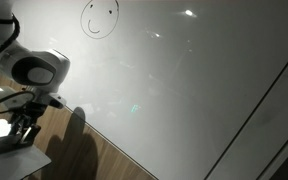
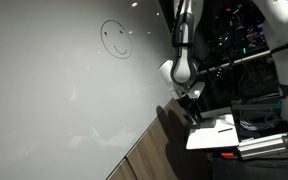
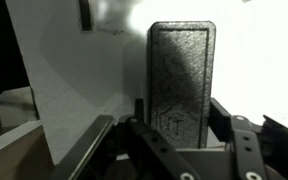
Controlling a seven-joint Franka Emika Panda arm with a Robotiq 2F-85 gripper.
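A dark, speckled rectangular block [image 3: 180, 75], looking like a board eraser, lies on a white surface [image 3: 89, 75] in the wrist view. My gripper straddles its near part, one finger [image 3: 139, 112] close along each long side. Whether the fingers press on the block or leave a narrow gap is hard to make out. Exterior view 1 has the gripper [image 1: 25, 130] low at the left, down at a small white table [image 1: 24, 163]. From the other side, exterior view 2 shows the gripper [image 2: 193, 108] over the same tabletop [image 2: 209, 137].
A large whiteboard [image 1: 164, 90] with a drawn smiling face [image 1: 99, 18] rises beside the arm. Wood panelling [image 1: 89, 150] runs below it. Cables and dark equipment [image 2: 254, 90] crowd the area behind the arm.
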